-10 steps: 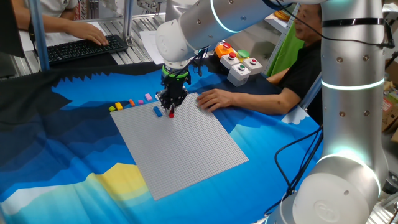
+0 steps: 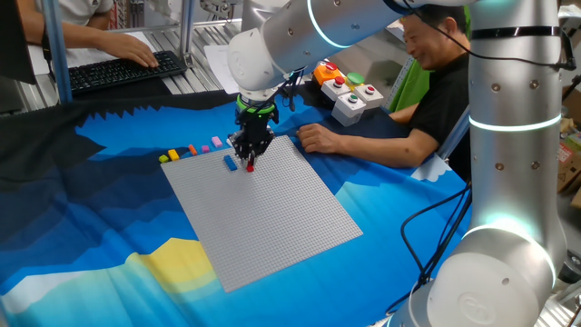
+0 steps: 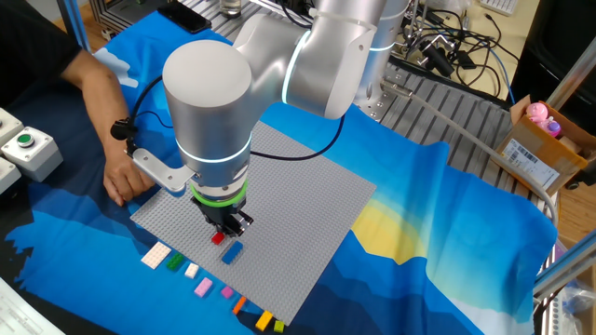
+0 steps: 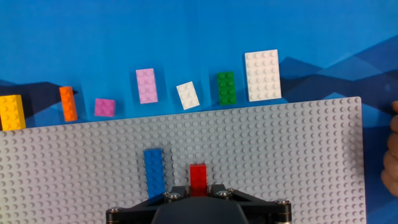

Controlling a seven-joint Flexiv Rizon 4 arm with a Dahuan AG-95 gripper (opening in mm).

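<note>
A red brick is at the grey baseplate, near the plate's far edge in exterior view 1. My gripper points down at it, the fingers close against both sides of the brick, so it looks shut on it. Part of the brick is hidden by the gripper. Whether its underside is pressed onto the studs cannot be told. Just left of it in the wrist view, a blue brick lies on the plate, apart from the red one. Exterior view 2 also shows the red brick under the gripper.
Beyond the plate's edge lie loose bricks: yellow, orange, magenta, pink, small white, green and large white. A person's hand rests by the plate's corner. Most of the plate is bare.
The seated man's hand has shifted slightly away from the plate's corner, and his head has leaned into view. The arm, gripper and bricks look unmoved.
</note>
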